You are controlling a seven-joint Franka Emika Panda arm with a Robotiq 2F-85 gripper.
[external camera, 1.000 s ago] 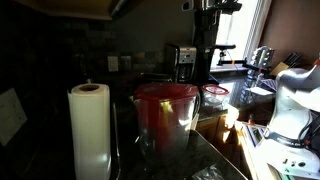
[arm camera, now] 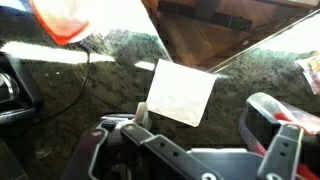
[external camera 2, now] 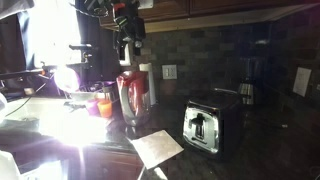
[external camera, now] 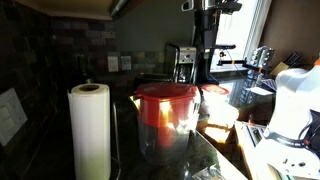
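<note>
My gripper stands open in the wrist view, its dark fingers (arm camera: 284,150) spread wide with nothing visible between them. In the second exterior view the gripper (external camera 2: 130,38) hangs high, above a red-lidded clear container (external camera 2: 132,95). The same container (external camera: 165,125) stands on the counter in the first exterior view. A flat white square (arm camera: 181,92) lies on the dark counter ahead of the fingers in the wrist view. It shows as a pale sheet (external camera 2: 157,148) near the counter's front edge in the second exterior view.
A paper towel roll (external camera: 91,132) stands upright left of the container. A black and silver toaster (external camera 2: 208,123) sits beside the white sheet. In the wrist view, a red-rimmed bowl (arm camera: 62,18) is at upper left. Strong window glare washes out part of the second exterior view.
The first exterior view has grown brighter. The arm and the objects on the counter show no clear movement.
</note>
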